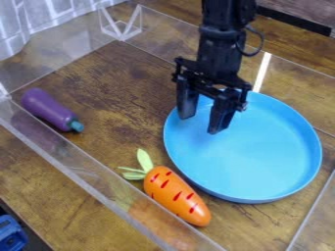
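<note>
My black gripper [207, 106] hangs at the top centre, over the back left part of a round blue plate [242, 152]. Its fingers stand apart, with nothing visible between them. A toy carrot [173, 193] lies in front of the plate at the lower middle. A toy eggplant [50, 109] rests at the left on the wooden table.
Clear plastic walls [53, 157] run diagonally across the lower left. Part of a blue object [11, 235] shows in the bottom left corner. The wood left of the plate [112, 83] is bare except for the toy eggplant and part of the toy carrot.
</note>
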